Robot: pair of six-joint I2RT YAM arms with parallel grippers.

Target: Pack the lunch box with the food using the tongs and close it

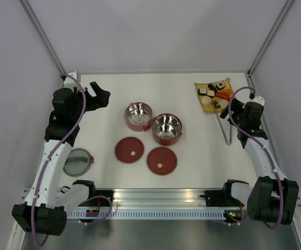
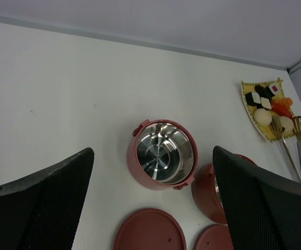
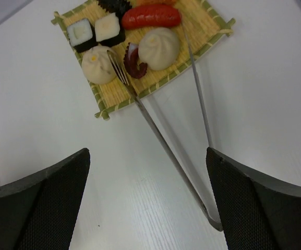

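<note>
Two red lunch-box bowls, the left bowl (image 1: 138,115) and the right bowl (image 1: 166,128), stand side by side mid-table, uncovered, their steel insides empty. In front lie two round red lids, the left lid (image 1: 129,150) and the right lid (image 1: 161,160). On a yellow woven tray (image 3: 104,96) at the back right sit a red sausage (image 3: 151,16), two white buns, sushi pieces and a small octopus. Metal tongs (image 3: 165,145) rest with their tips over this tray. My right gripper hangs open above the tongs, holding nothing. Left of the bowls, my left gripper is open and empty.
Below the left arm lies a round grey disc (image 1: 77,162), partly covered by the arm. White table (image 1: 176,88) is bare behind the bowls and between them and the tray. A metal rail (image 1: 155,196) runs along the front edge.
</note>
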